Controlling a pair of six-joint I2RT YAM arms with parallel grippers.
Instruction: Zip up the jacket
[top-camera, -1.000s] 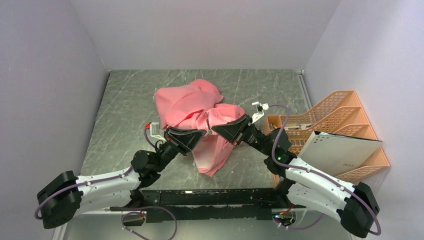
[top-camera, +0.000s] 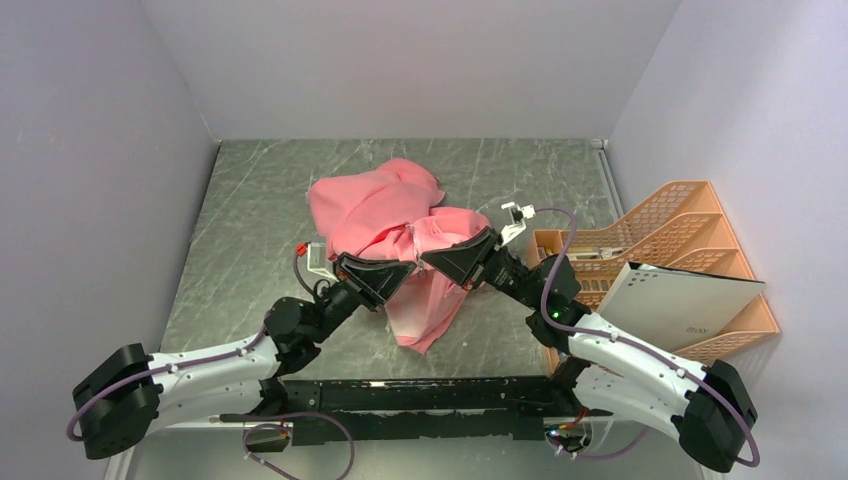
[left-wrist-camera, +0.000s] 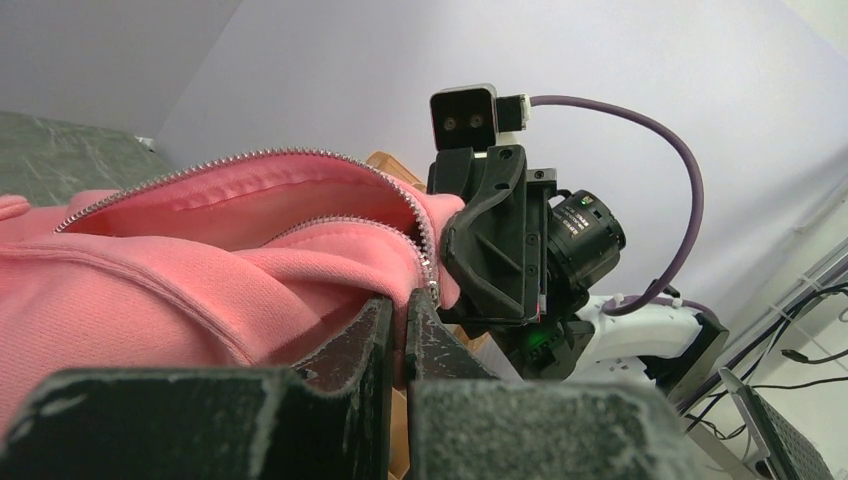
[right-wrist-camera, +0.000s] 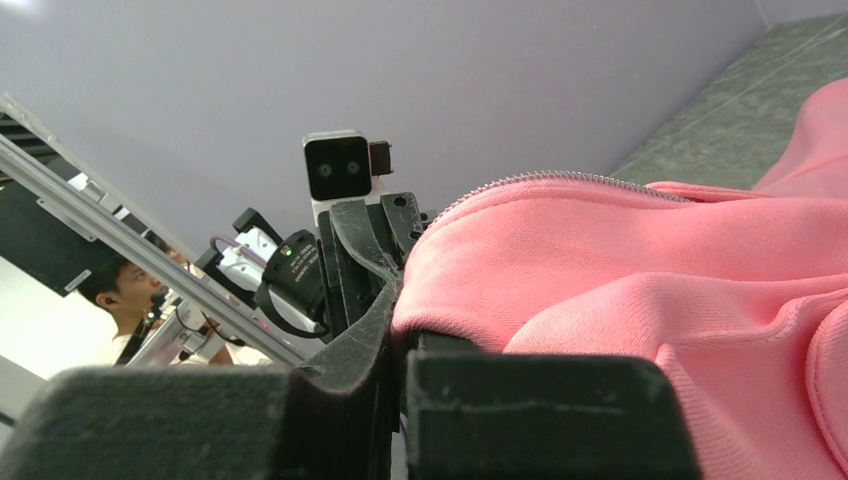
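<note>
The pink jacket (top-camera: 375, 212) lies bunched on the table, its metal-toothed zipper (left-wrist-camera: 290, 152) curving open between two fabric edges in the left wrist view. My left gripper (top-camera: 413, 266) is shut on the pink cloth close to the zipper's near end. Facing it, almost tip to tip, is my right gripper (top-camera: 425, 260), shut with the cloth edge running in at its fingertips. From the right wrist view, one row of zipper teeth (right-wrist-camera: 560, 176) runs along the top of the fabric. Whether a slider or pull tab sits between the tips is hidden.
An orange plastic basket (top-camera: 715, 220) with a white folder (top-camera: 680, 305) stands right of the table, near the right arm. Bare grey marble table (top-camera: 250, 250) shows left of the jacket and behind it. Walls close in the left, back and right.
My left gripper has shifted slightly right and my right gripper slightly left, so the gap between their tips is narrower. The jacket's bulk stays where it was.
</note>
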